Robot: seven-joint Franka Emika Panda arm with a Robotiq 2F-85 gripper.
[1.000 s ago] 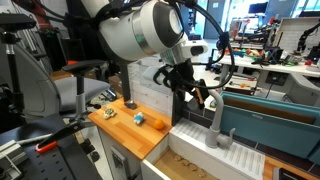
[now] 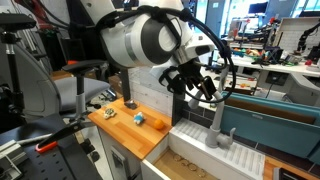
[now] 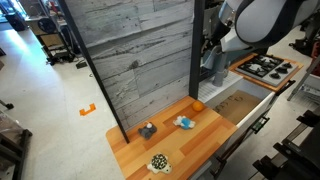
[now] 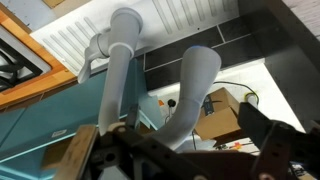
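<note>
A grey faucet [image 2: 218,122] with a curved neck rises at the back edge of the sink [image 2: 225,160]. My white arm reaches over the counter, and its dark gripper [image 2: 207,97] hangs close to the faucet's upper part. In the wrist view the faucet [image 4: 124,40] stands at upper left and its neck bends toward the bottom. The gripper's dark parts stand wide apart there, with the neck seen between them. Whether they touch it, I cannot tell. The second exterior view shows the faucet only partly.
An orange round object [image 3: 197,106] and a blue-and-white item [image 3: 183,122] lie on the wooden counter [image 3: 205,130]. Also there are a grey item [image 3: 149,131] and a patterned round one [image 3: 159,162]. A cardboard piece [image 4: 224,112] lies low in the wrist view. A wooden panel wall [image 3: 145,60] borders the counter.
In exterior view 1 my gripper has shifted a little to the right, closer to the faucet. The faucet and the counter items look unmoved.
</note>
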